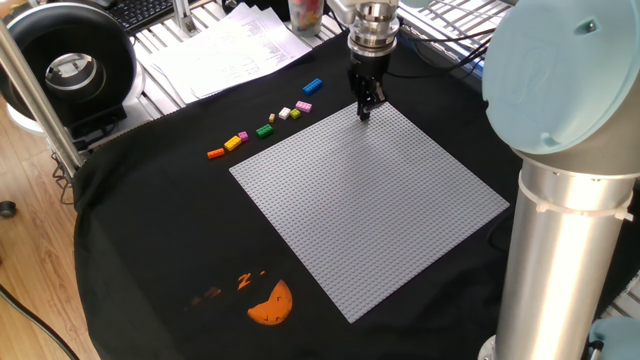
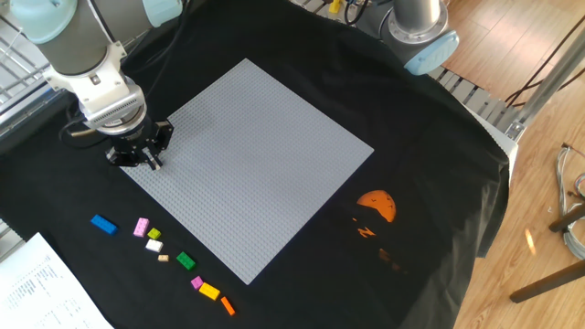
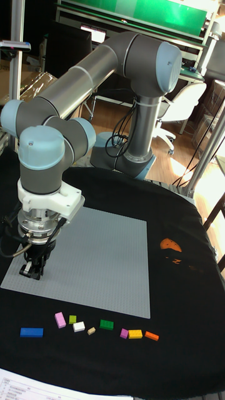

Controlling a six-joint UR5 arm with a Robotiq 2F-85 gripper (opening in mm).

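Over the far corner of the grey baseplate, my gripper points downward, its fingertips close to the studs. In exterior view 2 the gripper is at the plate's left corner; whether anything sits between its fingers is too small to tell. Beside the plate lies a loose row of bricks: blue, pink, lime, white, tan, green, purple, yellow and orange. No bricks show on the plate.
Black cloth covers the table, with an orange printed figure near one edge. Paper sheets lie beyond the bricks. The arm's column stands at the right in exterior view 1. Most of the plate's surface is clear.
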